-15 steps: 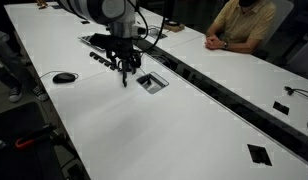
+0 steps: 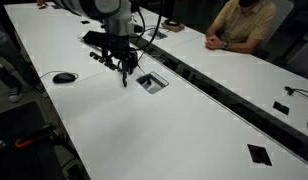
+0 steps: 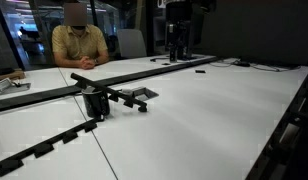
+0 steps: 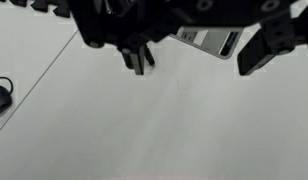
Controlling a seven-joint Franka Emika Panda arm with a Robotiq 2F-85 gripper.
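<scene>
My gripper stands open over the white table, its two dark fingers wide apart in the wrist view with nothing held between them. A silver tray [image 4: 209, 40] lies beyond and between the fingers, partly covered by the gripper body, with a dark piece at its right end. In exterior view 1 the same tray [image 2: 154, 86] rests just right of the gripper [image 2: 130, 68]. Close to the left finger in the wrist view is a small black object [image 4: 149, 57], partly hidden.
A black mouse [image 2: 64, 78] lies left of the arm. Black toothed strips line the table's seam, and a dark cup-like object [image 3: 97, 104] stands there. A person [image 2: 239, 25] sits across the table. A wide white surface is clear in front.
The arm has shifted only very slightly over the last second. The tray and mouse stay where they were.
</scene>
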